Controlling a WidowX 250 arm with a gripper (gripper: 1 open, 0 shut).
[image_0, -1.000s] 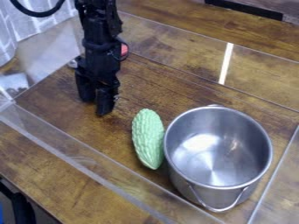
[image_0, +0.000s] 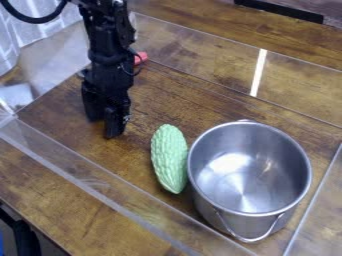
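The black robot arm comes down from the top left, its gripper (image_0: 107, 110) low over the wooden table at the left; whether it is open or shut is hard to tell. A pale green bitter melon (image_0: 170, 158) lies right of and below the gripper, apart from it, beside a large steel pot (image_0: 249, 178). Behind the arm a small red object (image_0: 140, 57) is partly hidden.
Clear plastic walls border the wooden work surface (image_0: 227, 90) at the left and along the front. The middle and back right of the surface are bare, apart from a white tape strip (image_0: 259, 70).
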